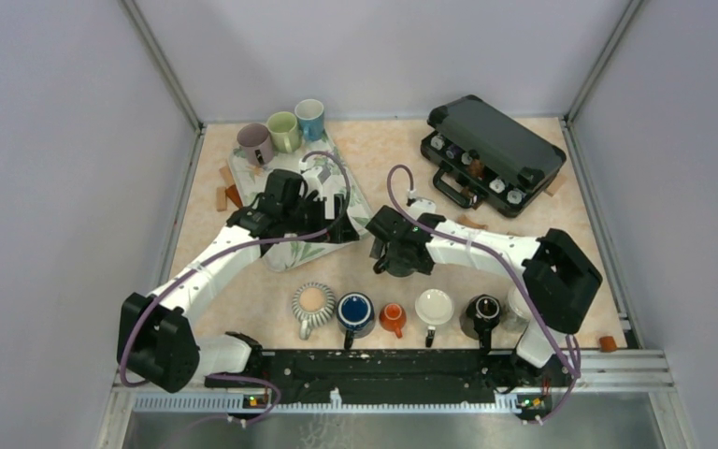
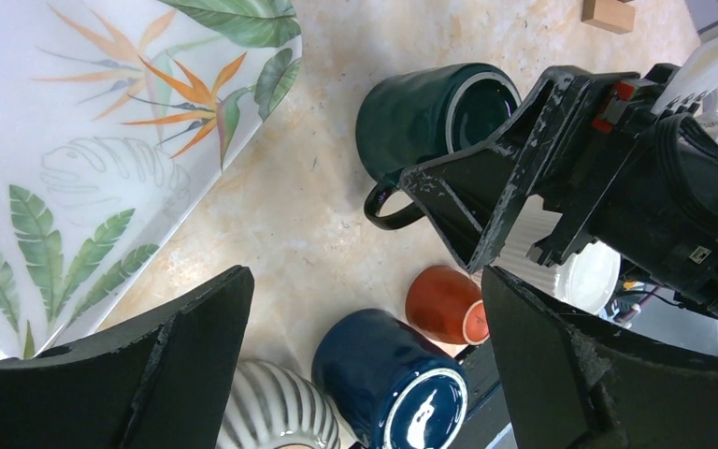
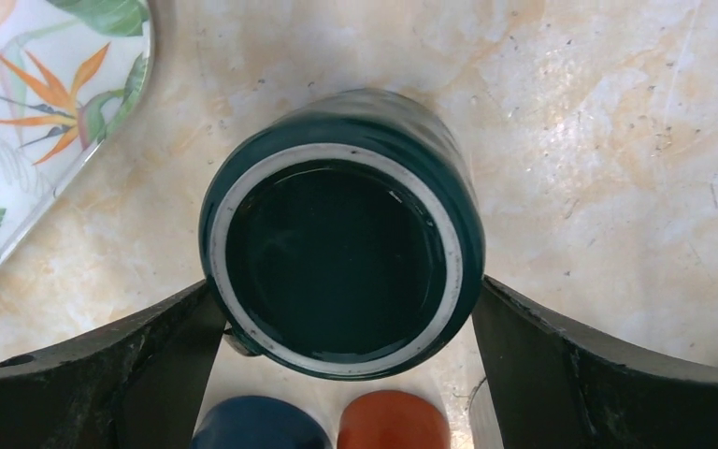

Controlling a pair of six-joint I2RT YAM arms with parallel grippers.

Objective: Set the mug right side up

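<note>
A dark green mug rests upside down on the table, its white-ringed base facing up; in the right wrist view it (image 3: 337, 262) fills the middle, between the fingers of my open right gripper, with its handle mostly hidden at lower left. In the top view the right gripper (image 1: 388, 248) covers much of the mug. My left gripper (image 1: 335, 224) is over the floral tray, left of the mug; in its wrist view its fingers (image 2: 168, 365) stand wide apart with nothing held.
The floral tray (image 1: 292, 253) holds several upright mugs at its back. Along the front edge stand a striped vessel (image 1: 313, 309), blue mug (image 1: 356, 318), small orange cup (image 1: 393, 318) and other pieces. An open black case (image 1: 495, 150) lies back right, wooden blocks nearby.
</note>
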